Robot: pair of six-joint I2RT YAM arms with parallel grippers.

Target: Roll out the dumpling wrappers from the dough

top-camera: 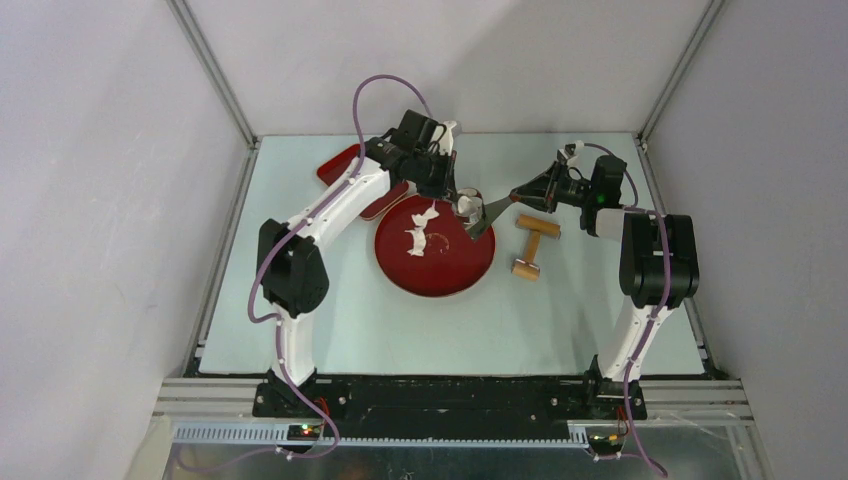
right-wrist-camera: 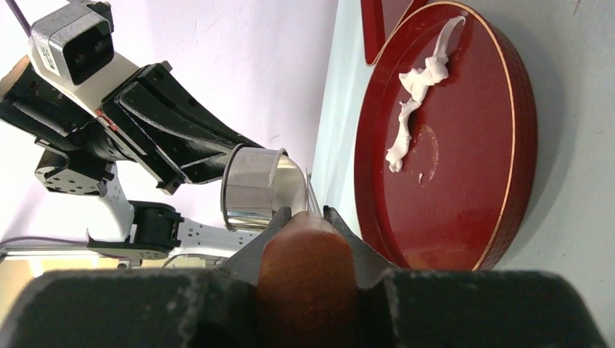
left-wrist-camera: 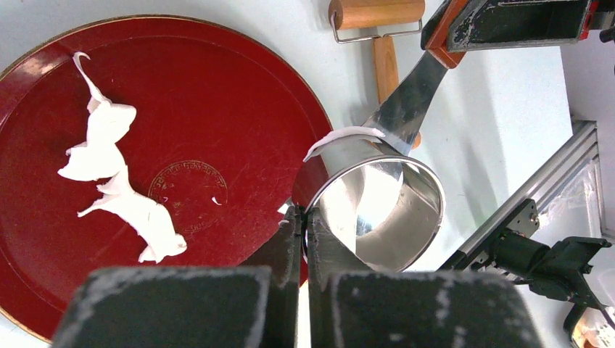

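Above the right part of the red plate (top-camera: 405, 260), my left gripper is shut on the rim of a steel ring cutter (left-wrist-camera: 391, 239), which has a strip of white dough (left-wrist-camera: 344, 134) along its edge. My right gripper is shut on the wooden handle of a scraper; its metal blade (left-wrist-camera: 410, 98) reaches to the cutter, overlapping it in the left wrist view. Torn white dough scraps (left-wrist-camera: 101, 138) lie on the plate's left and middle.
A double-ended wooden roller (top-camera: 533, 242) lies right of the plate. A red tray (top-camera: 337, 165) sits behind it, partly under my left arm. The front of the table is clear.
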